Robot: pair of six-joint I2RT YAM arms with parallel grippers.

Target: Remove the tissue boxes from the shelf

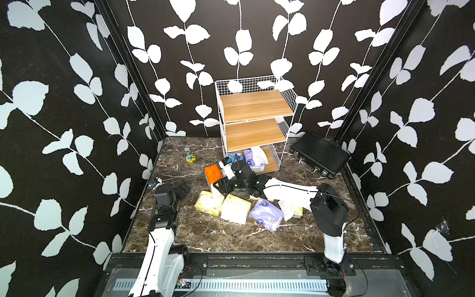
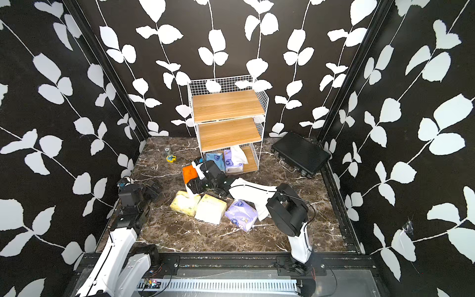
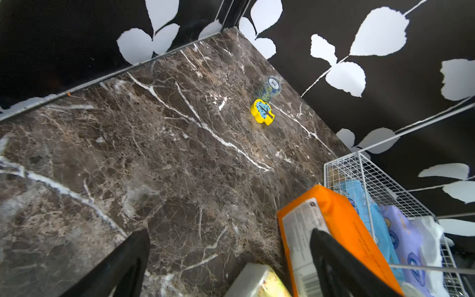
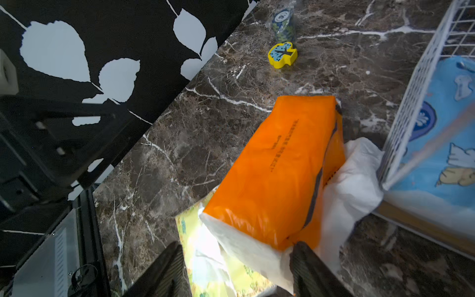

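The white wire shelf (image 1: 257, 121) has bare upper and middle boards. On its bottom level are a blue tissue pack (image 2: 214, 158) and a purple tissue pack (image 2: 233, 160) with white tissue sticking out. An orange tissue pack (image 4: 282, 163) lies on the table left of the shelf, tilted against a yellow pack (image 4: 217, 252). My right gripper is open at the orange pack's near end, with that end between or just beyond its fingers; contact cannot be told. My left gripper hangs open over the table's left side, apart from the packs.
A cream pack (image 1: 235, 209) and a purple pack (image 1: 267, 214) lie in the table's middle front. A black case (image 1: 321, 152) sits back right. A small yellow tree toy (image 3: 262, 111) lies back left. Bare table lies on the left.
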